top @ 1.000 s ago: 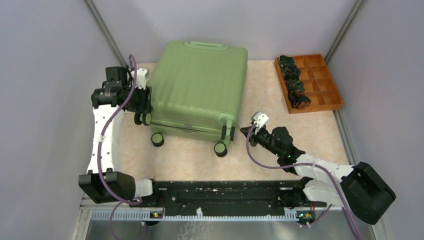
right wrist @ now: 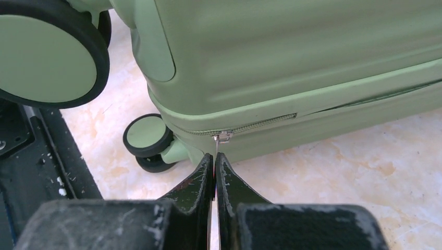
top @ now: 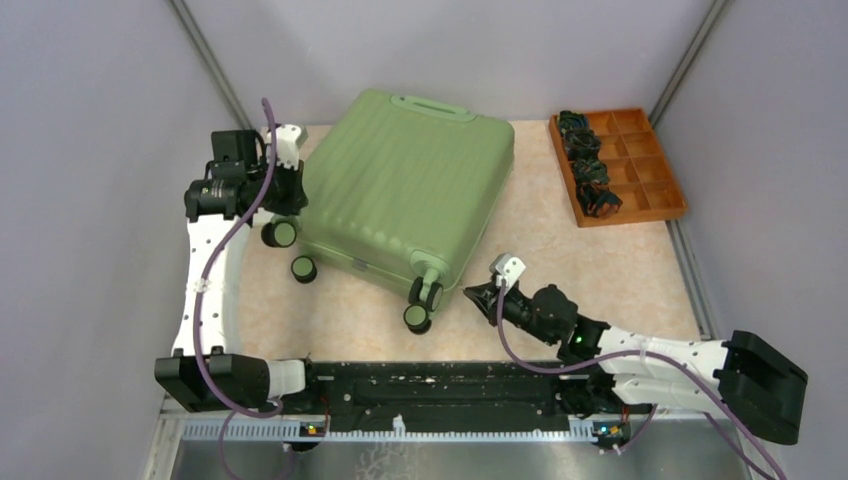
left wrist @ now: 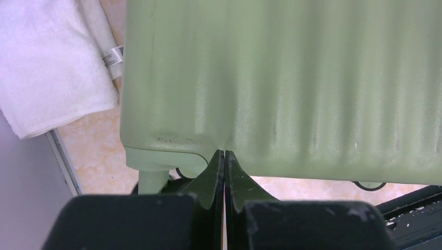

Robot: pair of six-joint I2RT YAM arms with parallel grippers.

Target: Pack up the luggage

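A green hard suitcase point(top: 405, 180) lies closed on the table, its wheels toward the front. My left gripper is shut at the suitcase's left end, nothing seen between its fingers, beside a corner wheel. My right gripper is at the zipper pull point(right wrist: 224, 136) near the front-right corner, fingertips close together around the pull's thin tab; whether they grip it is unclear. The zipper point(right wrist: 266, 121) runs along the suitcase's side.
A wooden compartment tray point(top: 645, 170) with dark rolled items stands at the back right. A white towel point(left wrist: 52, 62) lies beside the suitcase in the left wrist view. Bare table shows in front and to the right.
The suitcase has shifted and turned, its front-right corner moving toward the front left. My right gripper has moved the same way, and the left gripper slightly. The left gripper's fingers then closed at the left end of the suitcase but missed it and caught nothing.
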